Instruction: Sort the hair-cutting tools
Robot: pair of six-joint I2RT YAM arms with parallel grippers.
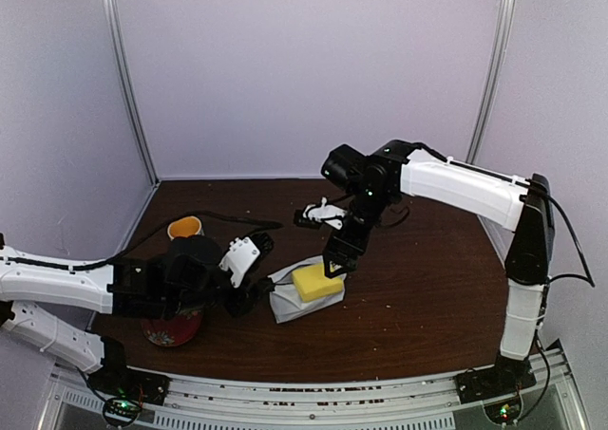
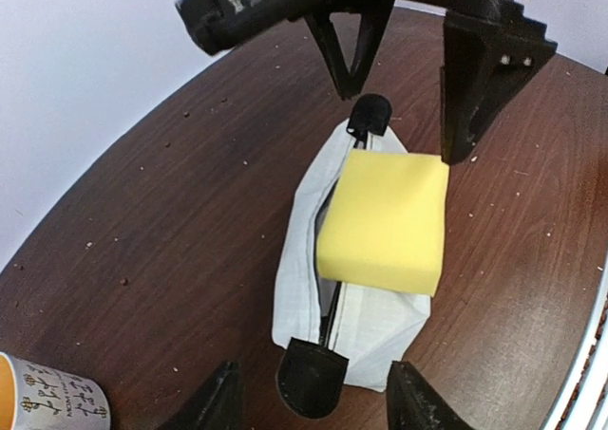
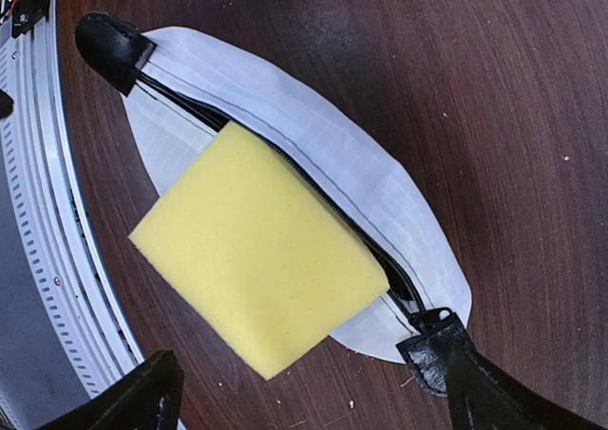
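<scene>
A white pouch (image 1: 287,307) with a black zipper lies on the table, and a yellow sponge block (image 1: 316,283) rests on top of it, across the zipper. Black tabs (image 2: 313,379) end the zipper on both sides. My left gripper is open at the pouch's left end, its fingers (image 2: 220,397) on either side of the near tab without visible contact. Over the pouch's right end, my right gripper stands open, with the sponge and the other tab beyond its fingertips. The near tab shows between the left pair of fingers. No hair cutting tool is visible.
A patterned white mug with an orange inside (image 1: 185,227) stands at the table's left. In front of it, a red round container (image 1: 173,329) is partly under my left arm. The right half and back of the table are clear.
</scene>
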